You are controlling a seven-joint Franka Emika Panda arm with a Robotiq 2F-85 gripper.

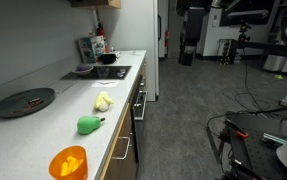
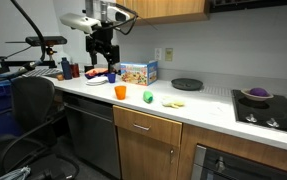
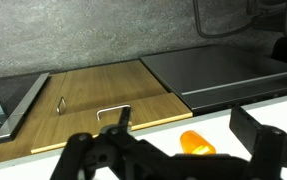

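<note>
My gripper [image 2: 102,55] hangs above the left part of the counter, clear of everything on it. In the wrist view its two dark fingers [image 3: 124,120] stand wide apart, so it is open with nothing between them. An orange cup [image 1: 68,167] with something yellow inside is at the counter's near end. That orange cup [image 3: 195,143] shows below the gap between the fingers in the wrist view. Beyond it lie a green bottle-like object [image 1: 90,124] and a pale yellow item [image 1: 104,102].
A black round pan [image 1: 23,102] lies towards the wall. The stovetop [image 2: 270,111] holds a pale bowl with a purple object in it. A box stands at the counter's back left. Drawers with handles [image 2: 143,127] are under the counter's edge. Bare counter lies around the small objects.
</note>
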